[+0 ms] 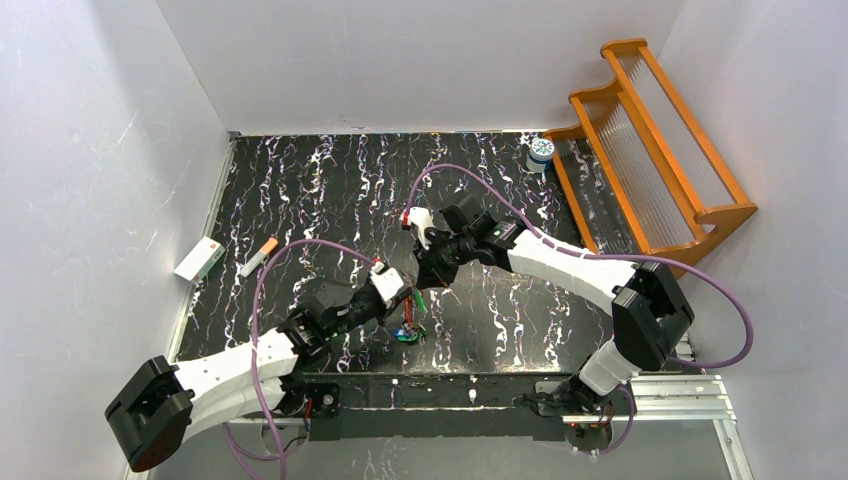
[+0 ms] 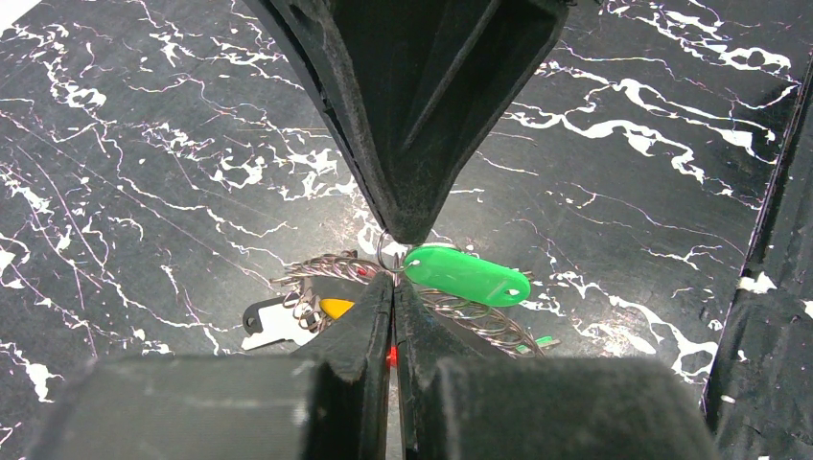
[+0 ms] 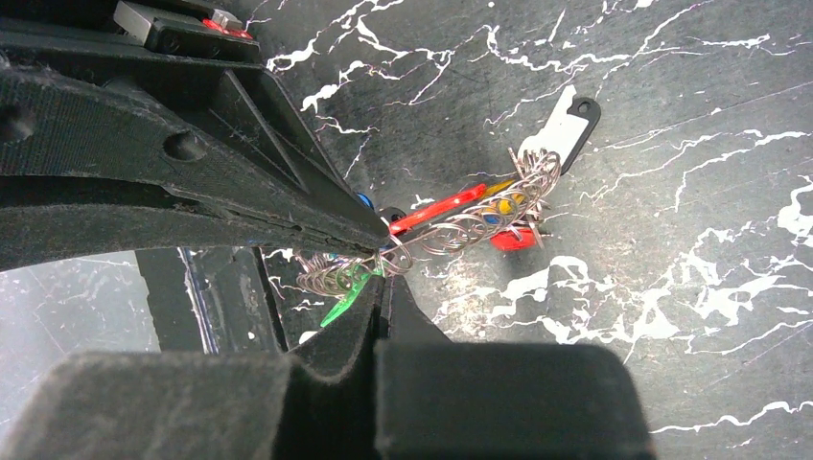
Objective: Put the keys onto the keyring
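Both grippers meet tip to tip over the bunch of keys. My left gripper is shut, a thin wire ring (image 2: 383,251) at its tips. My right gripper is also shut; whether thin wire lies between its fingertips cannot be made out. In the left wrist view a green key (image 2: 468,275) sits right beside the right gripper's tip. Below hang the coiled wire rings (image 3: 484,218), with a red key (image 3: 439,209) among them near the left gripper's tip. A white-and-black key (image 3: 561,125) is at the bunch's far end.
A white box (image 1: 200,259) and an orange-and-white marker (image 1: 259,257) lie at the left. At the back right stand a small white jar (image 1: 540,154) and a wooden rack (image 1: 655,150). The back middle of the dark marbled table (image 1: 340,185) is clear.
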